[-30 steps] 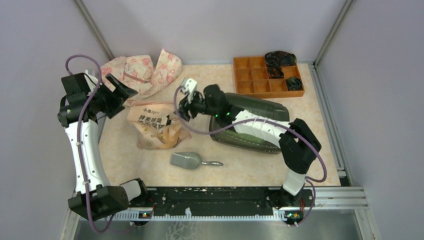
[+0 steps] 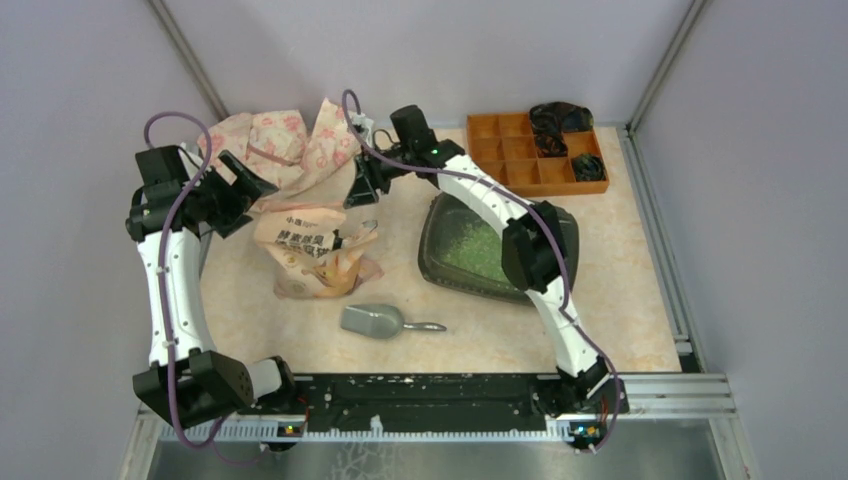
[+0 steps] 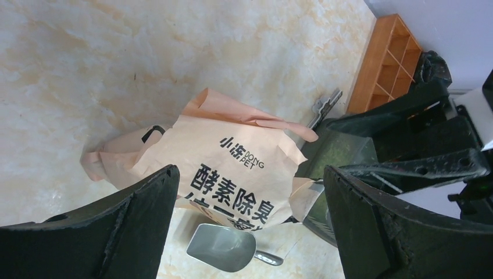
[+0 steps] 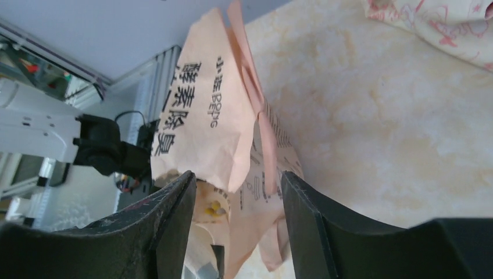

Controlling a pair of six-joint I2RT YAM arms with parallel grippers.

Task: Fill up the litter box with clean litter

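Note:
The paper litter bag (image 2: 310,260) stands left of centre, its top folded over, printed with Chinese text (image 3: 232,192). My left gripper (image 2: 245,195) hangs above its left side, open and empty. My right gripper (image 2: 365,185) is over the bag's upper right, its fingers apart on either side of the upright paper flap (image 4: 247,70) in the right wrist view, though contact is unclear. The green litter box (image 2: 450,270) lies to the right, partly hidden by my right arm. The metal scoop (image 2: 372,320) lies in front of the bag.
A wooden compartment tray (image 2: 515,178) with black bags stands at the back right. Folded pink-patterned cloth (image 2: 275,145) lies at the back left. The table's front centre and right side have some bare room.
My right gripper has moved toward the back and slightly left, higher in the top view, with its arm swinging along. My left arm has shifted slightly. The bag and scoop look unmoved.

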